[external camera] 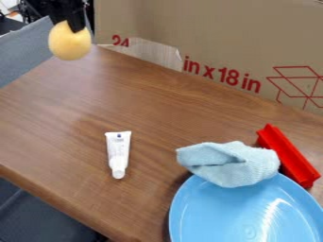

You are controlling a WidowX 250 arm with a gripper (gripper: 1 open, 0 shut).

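Observation:
My black gripper (70, 21) is at the top left, shut on a round, pale yellow object (70, 43), held in the air over the table's far left corner. A white tube (119, 151) lies on the wooden table (127, 109). At the lower right a light blue cloth (229, 163) rests at the edge of a blue plate (240, 222), with a red object (288, 156) beside it.
A cardboard box (221, 38) stands along the back. Grey fabric (25, 57) borders the table on the left. The middle and left of the tabletop are clear around the tube.

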